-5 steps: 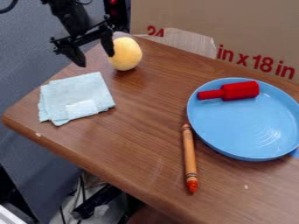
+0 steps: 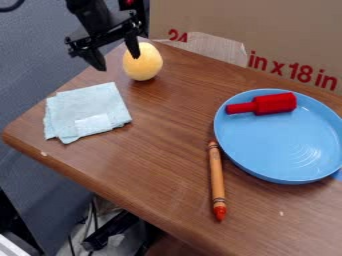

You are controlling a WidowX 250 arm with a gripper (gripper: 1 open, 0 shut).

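Observation:
My black gripper hangs at the upper left over the table's back edge, open, its two fingers spread apart. A pale yellow ball sits just right of the right finger, partly behind it. A folded light-blue cloth lies below the gripper at the left. On the right, a red rolling-pin-like object lies in a blue plate. An orange crayon lies left of the plate.
The wooden table has clear room in its middle and front. A cardboard box stands along the back, with a clear plastic piece at its foot. The table's left edge drops to the floor.
My gripper has moved slightly to the right over the last second. The objects on the table have not visibly moved.

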